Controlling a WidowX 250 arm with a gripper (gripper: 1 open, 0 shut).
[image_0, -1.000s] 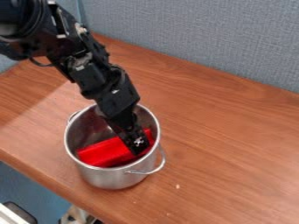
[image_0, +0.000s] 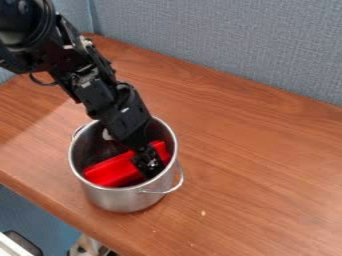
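A steel pot (image_0: 123, 197) with wire handles stands near the table's front left edge. Inside it lies a red object (image_0: 111, 172), tilted toward the right rear of the pot. My black gripper (image_0: 146, 159) reaches down into the pot from the upper left, its tip at the red object's right part. The fingers are dark and partly hidden, so whether they grip the object does not show.
The wooden table (image_0: 254, 160) is clear to the right and behind the pot. A grey padded wall (image_0: 227, 40) runs along the back. The table's front edge drops away at lower left.
The arm and gripper have moved slightly left with the pot. The pot has shifted slightly left, and the red object sits a little differently inside it.
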